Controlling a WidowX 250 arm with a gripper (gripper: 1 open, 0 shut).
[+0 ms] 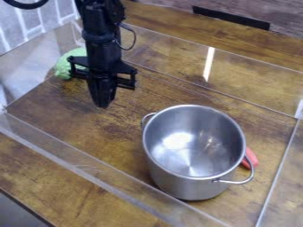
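Note:
My black gripper (102, 96) hangs low over the left part of the wooden surface, its fingers pointing down and close together, shut with nothing visible between them. Just behind it, at the left, lies a light green object (69, 64), partly hidden by the arm. A large steel pot (193, 146) with two side handles stands at the lower right. A red object (249, 159) lies against its right side, mostly hidden by the pot.
Clear low walls surround the wooden work area (71, 133), along the near, left and right edges. The middle of the surface between my gripper and the pot is bare. A dark slot is at the back.

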